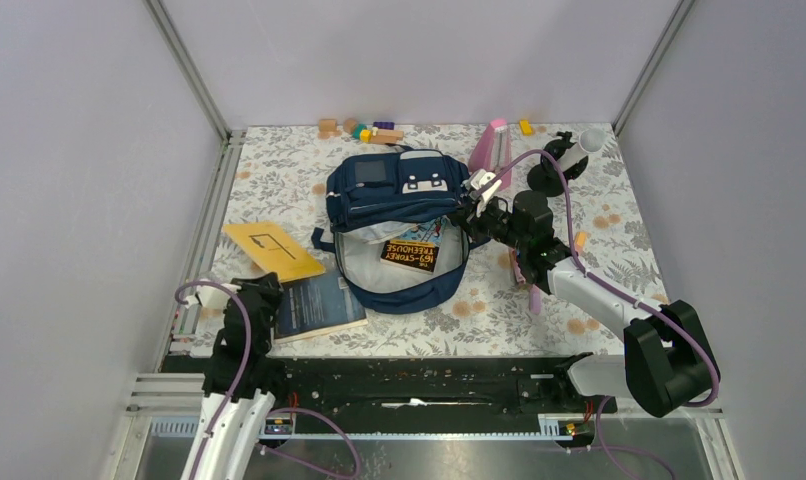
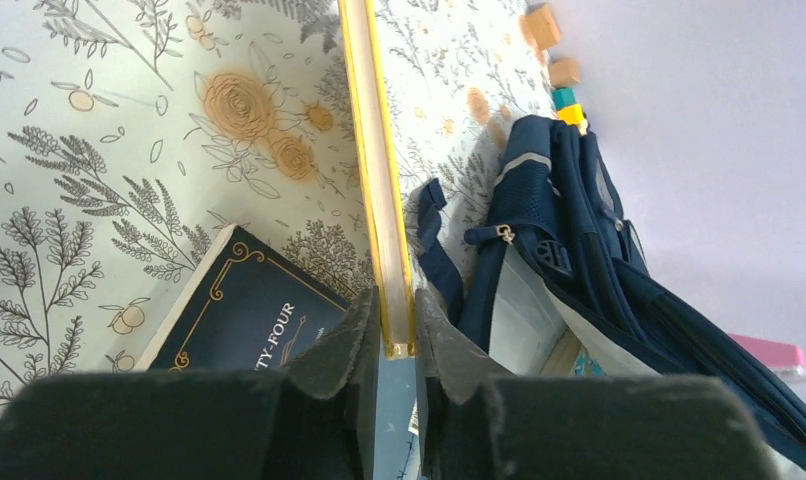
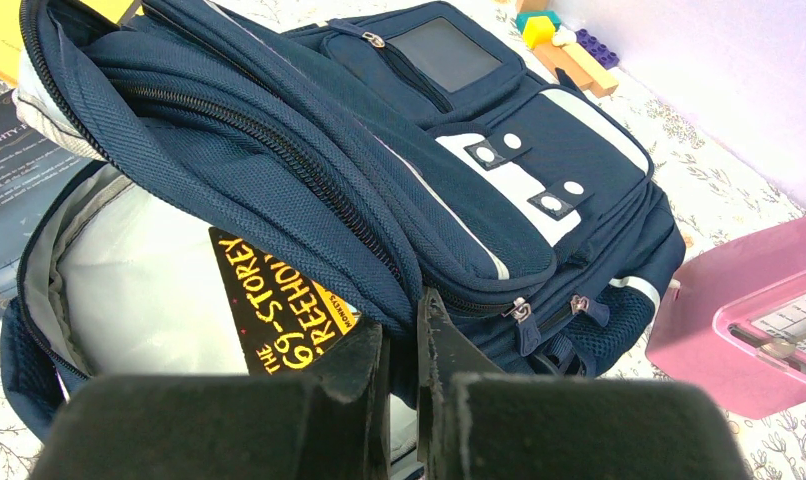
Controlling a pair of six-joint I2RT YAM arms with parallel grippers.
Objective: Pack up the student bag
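The open navy backpack point(image 1: 384, 190) holds a black-and-orange Treehouse book point(image 1: 409, 255) in its main compartment. My right gripper is shut on the backpack's zippered flap, holding it raised. At the table's left, my left gripper has a yellow book point(image 1: 271, 250) between its fingertips, lifted and seen edge-on in the left wrist view; whether the fingers are fully closed on it is hard to tell. A dark blue book point(image 1: 319, 310) lies flat beneath, left of the bag.
Toy blocks point(image 1: 384, 135) lie along the back edge. A pink case point(image 1: 491, 150) and a black object with a white cylinder point(image 1: 547, 175) stand at the back right. Small items point(image 1: 534, 295) lie partly under the right arm.
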